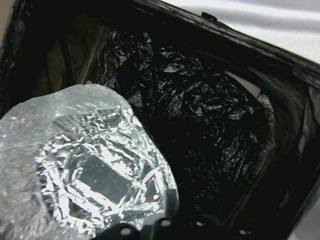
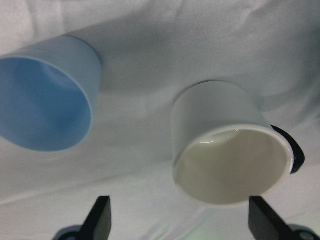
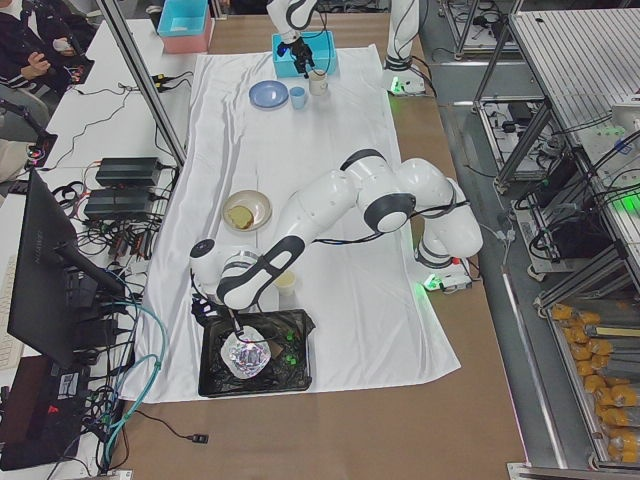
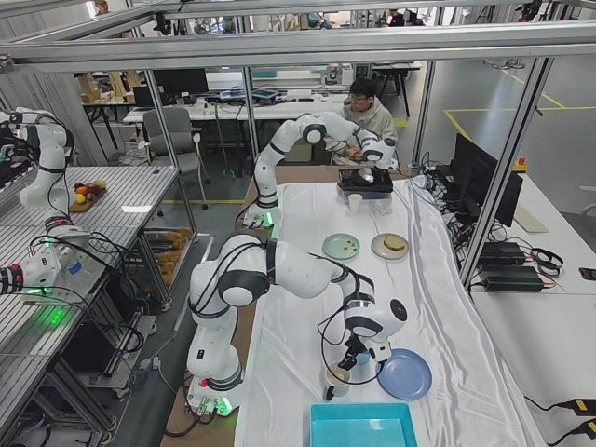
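A crumpled foil dish (image 1: pixel 85 165) fills the left of the left wrist view, inside a black bin (image 3: pixel 209 375) lined with plastic. My left gripper (image 3: pixel 222 320) is directly over the bin at the dish; whether it is open or shut is unclear, as it is mostly hidden under the view's lower edge. My right gripper is open above the cloth, beside a white mug (image 2: pixel 215 105) with a black handle and a light blue cup (image 2: pixel 75 75), with nothing between its fingers.
A blue plate (image 4: pixel 404 372) and teal container (image 4: pixel 363 428) stand near my right arm. A green plate (image 4: pixel 340 246), a beige plate with food (image 4: pixel 390 251) and a cream cup (image 3: pixel 284 286) occupy the white cloth.
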